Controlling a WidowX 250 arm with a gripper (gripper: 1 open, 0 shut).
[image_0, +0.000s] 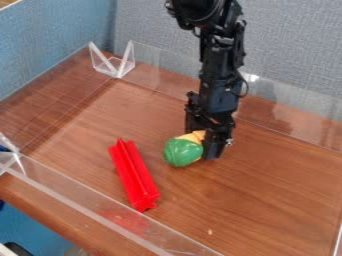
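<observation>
My gripper (210, 138) is low over the wooden table, shut on a rounded green object (182, 153) with a yellowish top, whose upper part is partly hidden by the black fingers. To the left of it, a long red object (134, 175) lies on the table, apart from the green one.
The wooden table (274, 185) is clear on the right and at the back left. Clear low walls with white corner brackets (112, 62) edge it. Blue and grey panels stand behind.
</observation>
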